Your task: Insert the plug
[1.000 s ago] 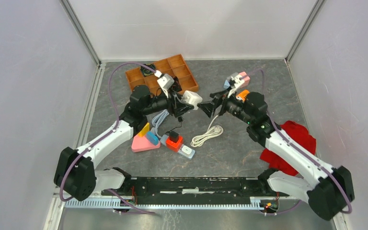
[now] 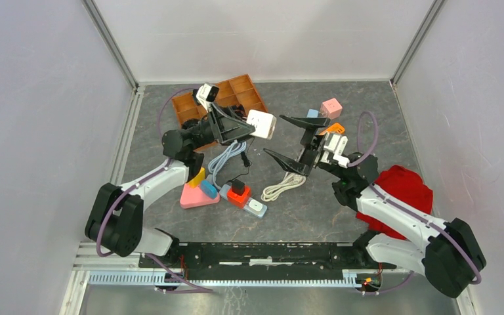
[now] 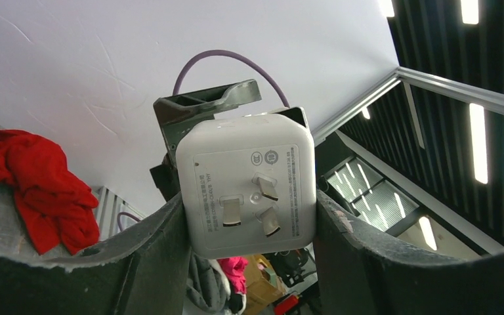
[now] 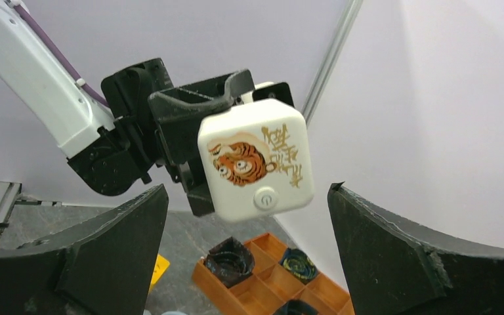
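Observation:
A white cube plug adapter [image 2: 262, 124] is held up in my left gripper [image 2: 249, 128]. Its pronged face [image 3: 246, 190] fills the centre of the left wrist view, between the fingers. The right wrist view shows its other face [image 4: 252, 167], with a tiger print and a power button. My right gripper [image 2: 283, 136] stands open just right of the adapter, fingers on either side of its line, nothing between them. Below, a grey power strip [image 2: 256, 209] with a red-orange block [image 2: 235, 198] and a black plug on it lies on the grey table.
An orange compartment tray [image 2: 243, 88] is at the back left. A red cloth [image 2: 403, 193] lies right. Coiled cables [image 2: 282, 189], pink, blue and yellow blocks lie around. The front-centre right of the table is fairly clear.
The adapter stays in my left gripper.

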